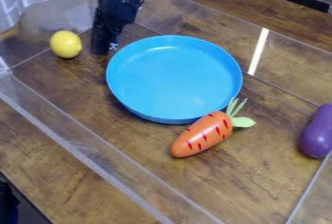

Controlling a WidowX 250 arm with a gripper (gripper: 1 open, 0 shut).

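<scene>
The dark gripper (104, 44) is low over the wooden table at the upper left, behind the blue plate, with nothing seen between its fingers; it looks shut, though it is small and dark. A yellow lemon-like ball (65, 44) lies to its left, apart from it. The blue plate (174, 78) sits empty in the middle.
An orange toy carrot (203, 134) lies in front of the plate. A purple eggplant (316, 131) is at the right edge. Clear plastic walls border the work area. Bare wood (116, 170) shows at the lower left.
</scene>
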